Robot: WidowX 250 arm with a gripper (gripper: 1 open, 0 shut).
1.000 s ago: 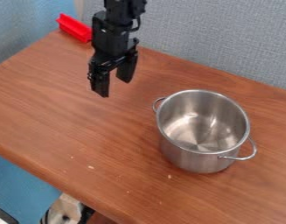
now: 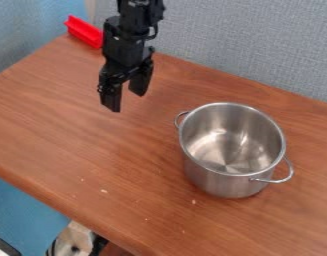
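Note:
The black gripper (image 2: pixel 124 94) hangs from the top of the camera view over the left back part of the wooden table, open, with nothing between its fingers. A steel pot (image 2: pixel 231 151) with two side handles stands on the right, apart from the gripper; its inside looks empty. A red object (image 2: pixel 84 31) lies at the back left corner of the table, behind the gripper.
The wooden table (image 2: pixel 92 155) is bare across its left and middle. A grey fabric wall (image 2: pixel 246 45) runs along the back. A blue surface shows beyond the left edge, and part of some equipment sits at the lower left.
The gripper has moved very slightly since a second ago; the pot and red object are where they were.

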